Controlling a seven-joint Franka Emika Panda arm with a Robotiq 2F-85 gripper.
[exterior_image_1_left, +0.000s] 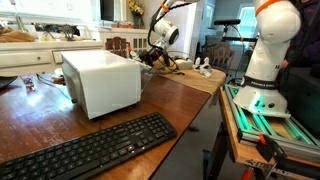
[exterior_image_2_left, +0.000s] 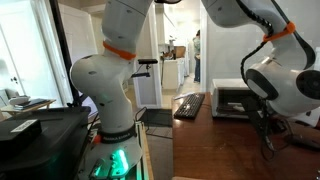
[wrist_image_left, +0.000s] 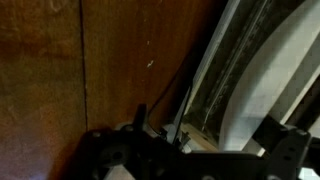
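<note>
A white box-shaped appliance stands on the brown table, its back or side toward exterior view 1. In exterior view 2 part of the white appliance shows behind my arm. My dark gripper is low over the table in front of it. Seen from the wrist, the gripper has its fingers wide apart. A smooth white curved edge runs down toward the right finger; whether they touch is unclear. Beside that edge is a grey, framed interior or panel.
A black keyboard lies near the table's edge, in front of the appliance. Thin dark cables cross the wood. My own orange-and-white arm stands at the right. Bare tabletop lies left of my gripper.
</note>
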